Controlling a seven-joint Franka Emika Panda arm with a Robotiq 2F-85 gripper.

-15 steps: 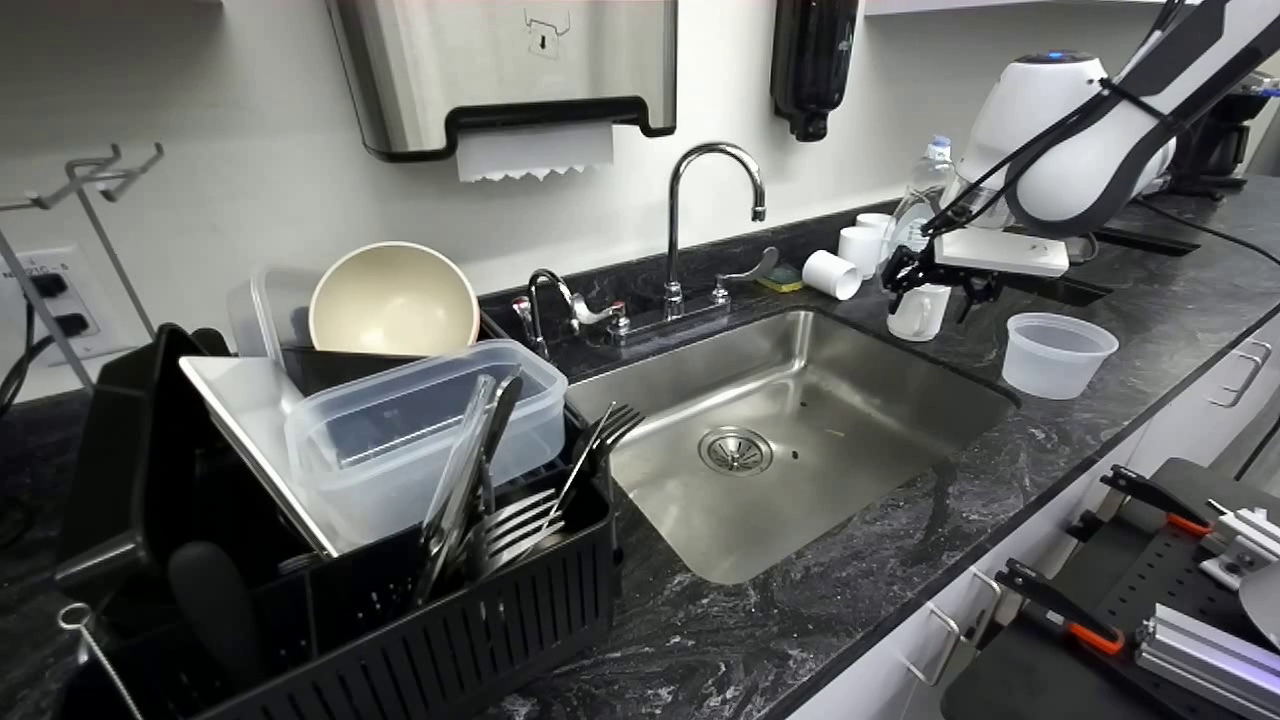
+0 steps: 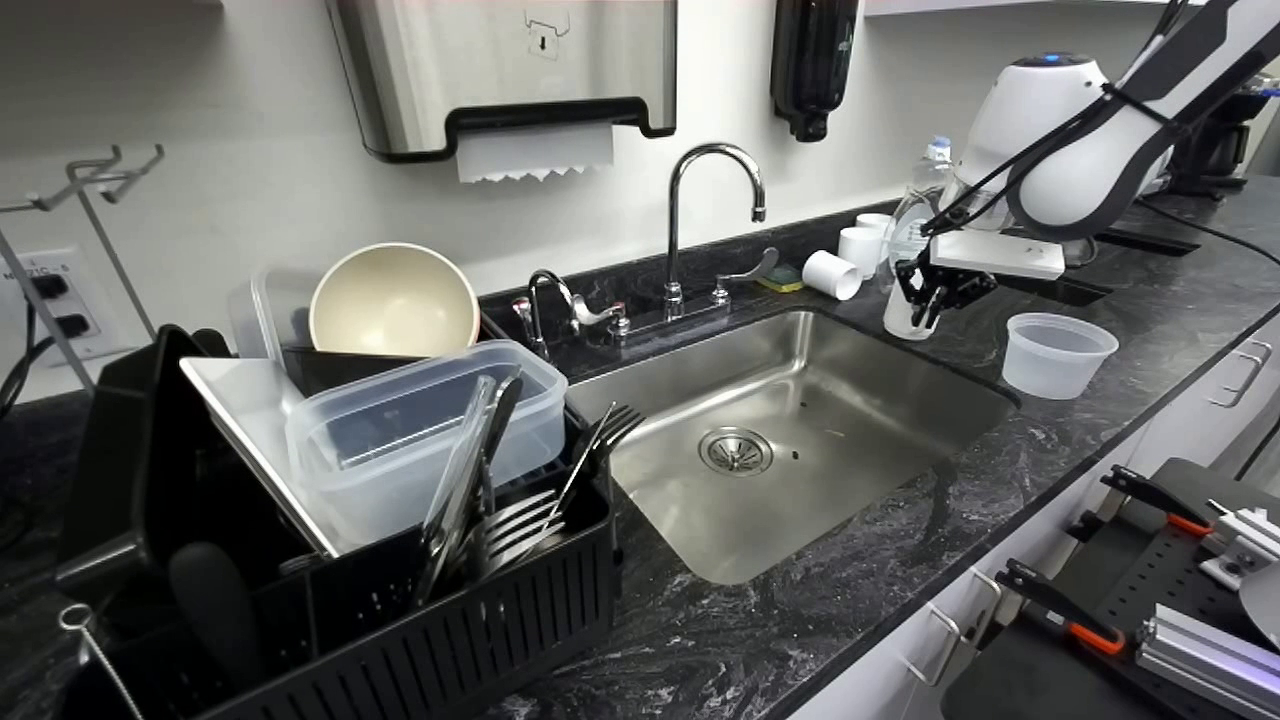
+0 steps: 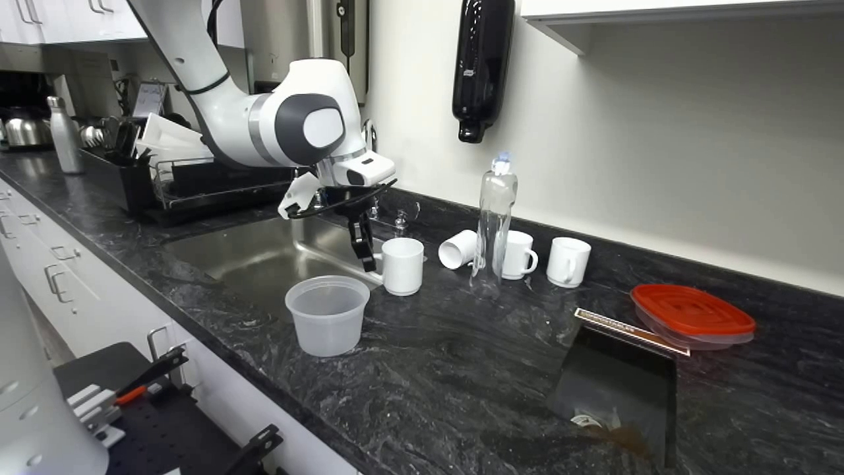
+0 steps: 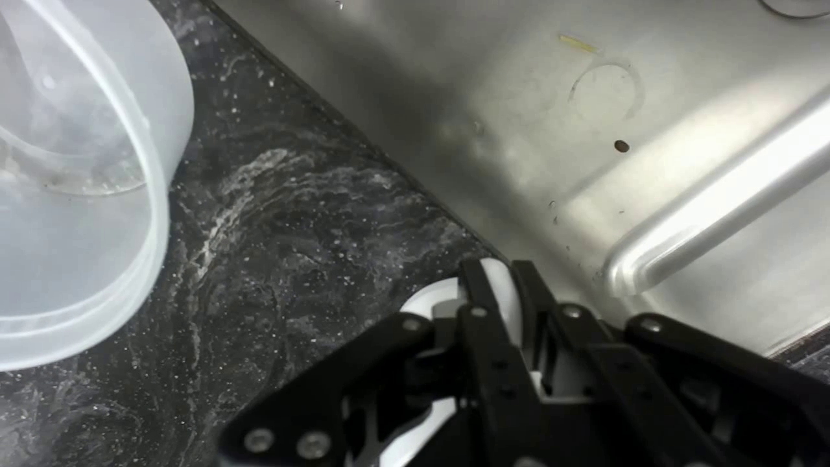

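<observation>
A white mug [image 3: 403,268] stands upright on the counter beside the sink's edge. My gripper is shut on the mug's handle [image 4: 506,299], which shows white between the dark fingers in the wrist view. Most of the mug's body is hidden there behind the gripper. In exterior view 1 the gripper [image 2: 925,314] covers part of the mug [image 2: 902,314]. From exterior view 2, my fingers [image 3: 365,252] reach down at the mug's sink side.
A clear plastic tub [image 3: 328,316] stands close by on the counter. Behind are a tipped white mug [image 2: 830,275], a clear bottle [image 3: 496,218] and two upright mugs. The steel sink [image 2: 828,504] is empty; a full dish rack [image 2: 480,648] lies beyond it.
The gripper's fingers were spread above the mug's handle; now they have closed together on it. The mug has shifted very slightly, and the arm is almost where it was.
</observation>
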